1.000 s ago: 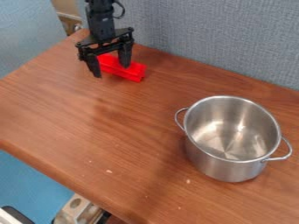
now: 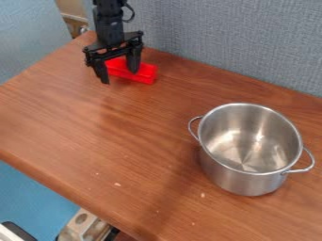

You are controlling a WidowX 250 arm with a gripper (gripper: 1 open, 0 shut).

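My black gripper (image 2: 119, 62) is at the back left of the wooden table, open, with its fingers down around a red elongated block (image 2: 145, 73) that lies on the tabletop near the back wall. The gripper partly hides the block. A large steel pot (image 2: 250, 172) with two handles stands upright at the right of the table, apart from the block.
The grey wall (image 2: 234, 44) bounds the table at the back. The middle and front left of the tabletop (image 2: 113, 141) are clear. A light blue area lies beyond the table's left edge.
The gripper has shifted very slightly over the red block. The pot has not moved.
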